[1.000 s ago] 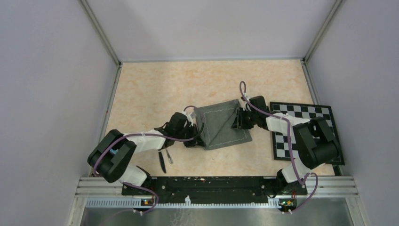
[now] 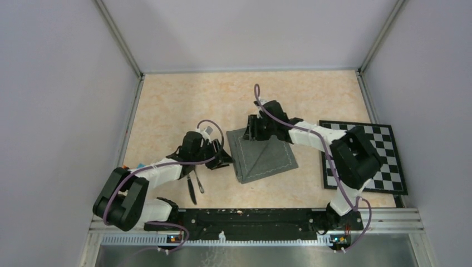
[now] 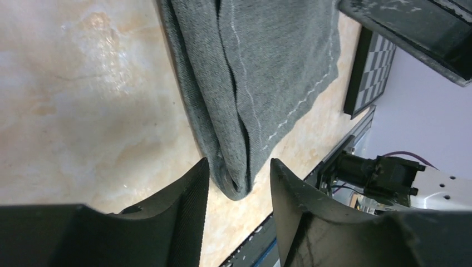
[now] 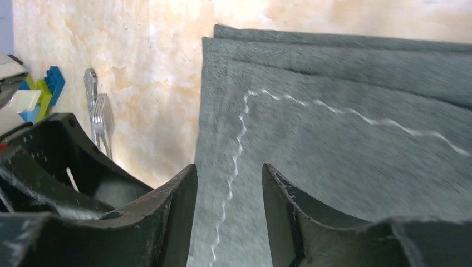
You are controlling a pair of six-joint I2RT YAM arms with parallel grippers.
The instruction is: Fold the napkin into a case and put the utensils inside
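The grey napkin (image 2: 267, 158) lies folded in the middle of the table, with layered folds along its left edge and a diagonal seam. My left gripper hangs open just left of the napkin's lower left part, nothing between its fingers. My right gripper is open above the upper part of the napkin (image 4: 334, 139), holding nothing. A knife (image 2: 191, 189) and a fork (image 2: 199, 183) lie at the lower left, partly under the left arm; the fork's tines show in the right wrist view.
A checkered board (image 2: 384, 172) in a black frame sits at the right, under the right arm. Blue and green pieces (image 4: 53, 83) lie near the utensils. The back of the table is clear.
My right gripper has moved left and toward the back over the napkin. My left gripper has drawn left, away from the napkin's left edge. The napkin has shifted slightly.
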